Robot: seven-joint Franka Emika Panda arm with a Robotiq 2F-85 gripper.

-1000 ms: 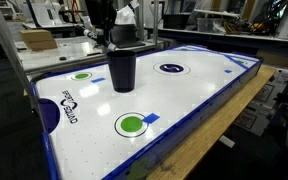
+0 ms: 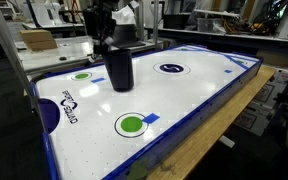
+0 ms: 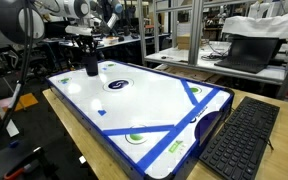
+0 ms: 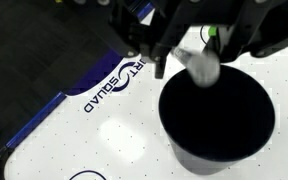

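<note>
A black cylindrical bin (image 2: pixel 120 75) stands upright on the white game table, and exterior view 2 shows the bin (image 3: pixel 91 64) near the table's far end. My gripper (image 2: pixel 106 46) is low at the bin's rim, its outline dark against the background. In the wrist view the gripper hangs over the bin's mouth (image 4: pixel 219 112) with its fingers apart. A blurred light-grey object (image 4: pixel 202 69) shows between the fingers, above the dark opening. A gap shows on its left side; contact on the right cannot be made out.
The white game table (image 2: pixel 184 95) has blue edges, blue tape and a green spot (image 2: pixel 131 125). Its surface in front of the bin is clear. A black keyboard (image 3: pixel 242 137) and a laptop (image 3: pixel 252 55) lie off to the side in exterior view 2.
My gripper has come down toward the bin's rim over the last second. The bin has moved slightly to the left.
</note>
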